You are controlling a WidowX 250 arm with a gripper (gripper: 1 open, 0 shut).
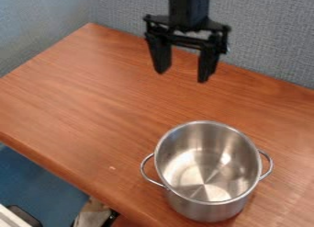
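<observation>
My black gripper [183, 56] hangs over the back of the wooden table, near the grey wall, its two fingers wide apart with nothing between them. A steel pot [208, 166] with two side handles sits empty at the front right of the table, well apart from the gripper.
The wooden table [86, 93] is bare on the left and in the middle. A grey textured wall [276, 38] runs behind it. Past the front left edge lie a blue floor [37, 185] and some small objects at the bottom left, too cut off to identify.
</observation>
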